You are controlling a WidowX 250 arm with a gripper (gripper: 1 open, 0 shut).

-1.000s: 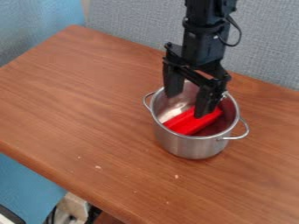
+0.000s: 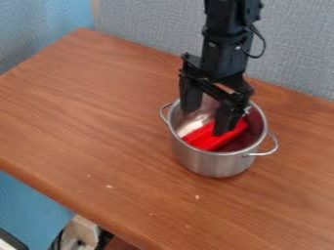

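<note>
A steel pot (image 2: 216,163) with two side handles stands on the right part of the wooden table. A red elongated object (image 2: 209,137) lies inside it. My black gripper (image 2: 208,117) reaches down from above into the pot, its fingers open on either side over the red object. Whether the fingertips touch it is hard to tell.
The wooden table (image 2: 78,117) is bare to the left and in front of the pot. Grey and blue padded walls stand behind it. The table's edge runs along the lower left, with blue floor below.
The gripper has shifted only slightly over the pot. The pot and red object look about the same.
</note>
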